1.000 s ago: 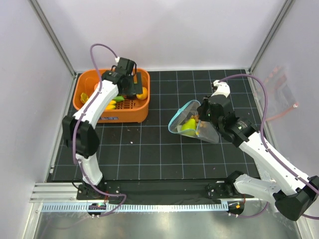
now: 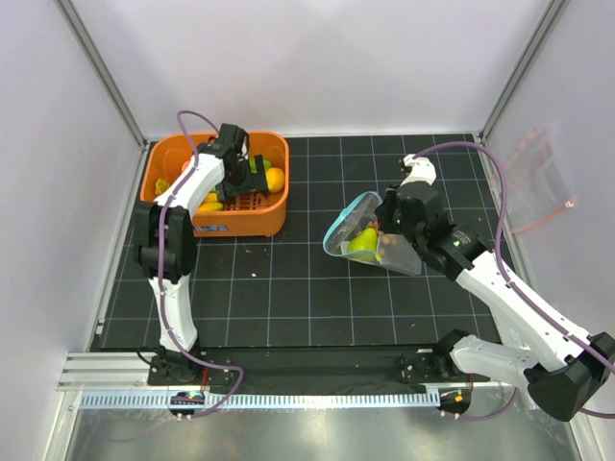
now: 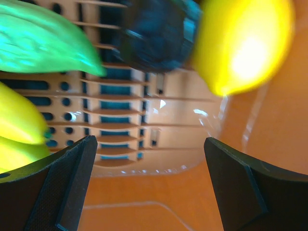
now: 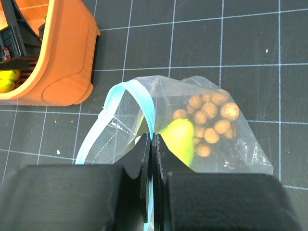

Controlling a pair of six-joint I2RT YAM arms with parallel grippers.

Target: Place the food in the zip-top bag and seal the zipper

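In the orange bin [image 2: 245, 223] my left gripper stands open low over the slatted floor, nothing between its fingers. The left wrist view shows a yellow fruit [image 3: 245, 43], a dark dome-shaped item [image 3: 156, 36], a green item [image 3: 43, 48] and yellow items [image 3: 14, 115] around it. At the right of the mat, my right gripper is shut on the light blue zipper edge of the clear bag [image 4: 255, 149]. The bag holds a yellow-green pear-like item [image 4: 178, 139] and several small tan balls [image 4: 210, 110].
The dark gridded mat [image 2: 279, 298] is clear between bin and bag and in front of both. Side walls bound the work area, with a clear sheet [image 2: 538, 182] on the right wall.
My left gripper has moved toward the front and slightly left within the bin over the last second. The right arm and the bag have hardly moved.
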